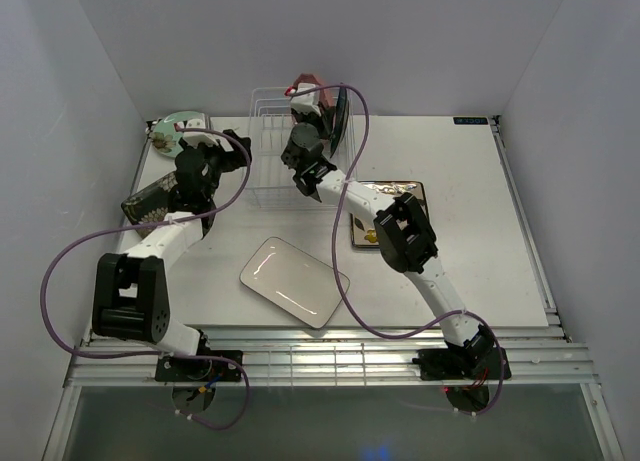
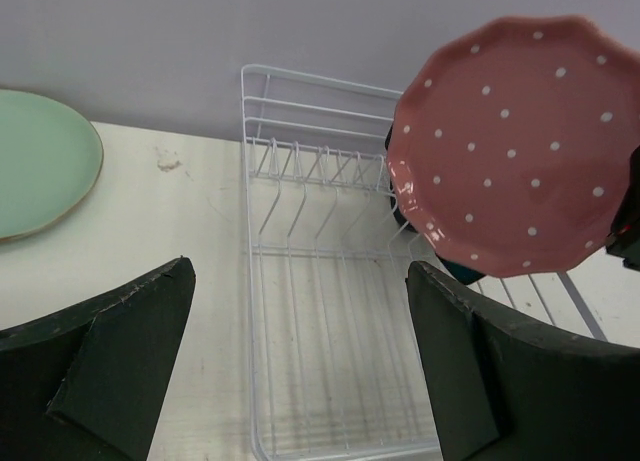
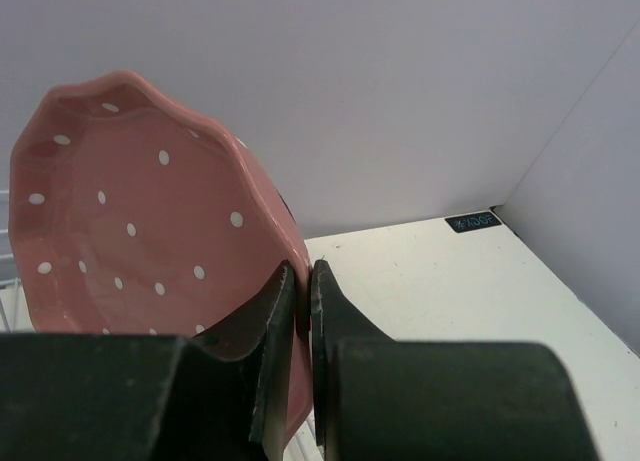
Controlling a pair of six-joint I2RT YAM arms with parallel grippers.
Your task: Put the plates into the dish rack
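A pink plate with white dots is held upright over the white dish rack by my right gripper, which is shut on its rim. Dark plates stand behind it in the rack's right side. My left gripper is open and empty at the rack's left, facing it. A green plate lies on the counter at the back left. A cream rectangular plate lies in front of the rack.
A dark floral item lies at the left under my left arm, and a patterned item right of the rack, partly hidden by my right arm. The counter's right side is otherwise clear.
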